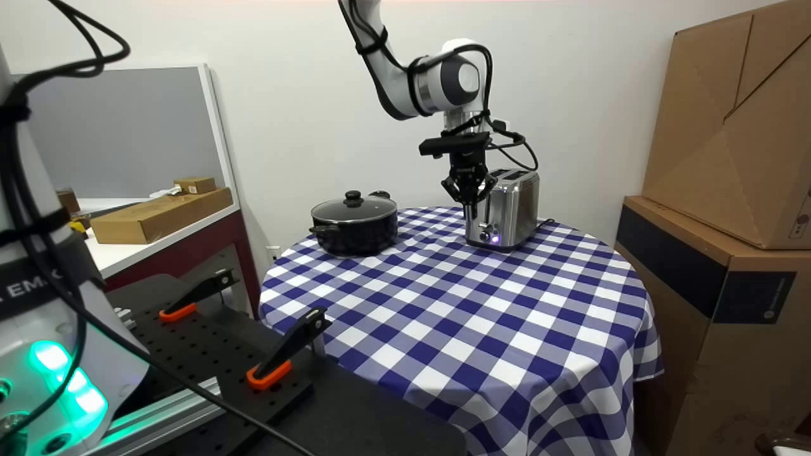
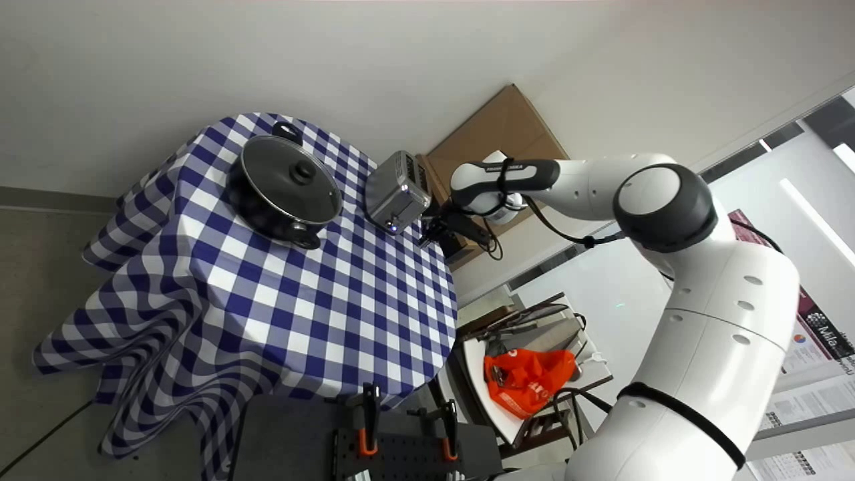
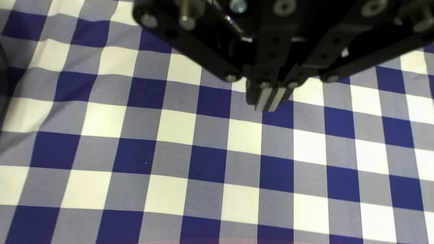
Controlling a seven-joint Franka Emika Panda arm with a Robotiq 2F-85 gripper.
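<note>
A silver toaster (image 1: 519,205) stands upright on the checkered tablecloth (image 1: 456,304), a small purple-white light glowing low on its front. My gripper (image 1: 471,216) points down and overlaps the toaster's front left side in exterior view 1; whether they touch, I cannot tell. From exterior view 2 the gripper (image 2: 425,239) appears just right of the toaster (image 2: 397,192). In the wrist view the gripper is shut, its two pads pressed together over bare cloth, with nothing showing between them. A black pot (image 1: 355,224) with a glass lid sits left of the toaster.
Tall cardboard boxes (image 1: 722,152) are stacked beyond the table's right edge. Two orange-tipped black clamps (image 1: 285,353) are fixed on the dark bench in front. The middle and front of the table are clear.
</note>
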